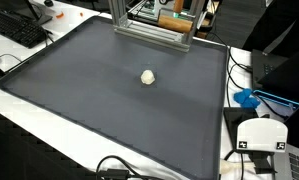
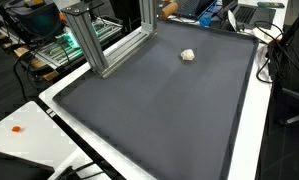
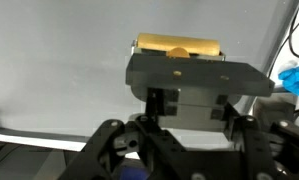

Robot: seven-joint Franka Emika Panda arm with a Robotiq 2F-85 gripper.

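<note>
In the wrist view my gripper has its fingers a little apart, with light surface showing between them. A dark flat bar point(image 3: 201, 72) crosses the view at their tips; I cannot tell whether they grip it. A tan wooden cylinder point(image 3: 177, 44) lies just beyond the bar. The same cylinder appears at the top edge of both exterior views, as a wooden roller point(image 1: 174, 21) by the metal frame. A small cream-coloured lump point(image 1: 147, 77) rests alone on the dark grey board point(image 1: 99, 110).
The pale metal frame point(image 2: 121, 45) stands at the board's edge. A blue crumpled item point(image 3: 293, 79) and cables lie off to the right. A white round-topped plate with two small black marks is near the right corner. Most of the board is bare.
</note>
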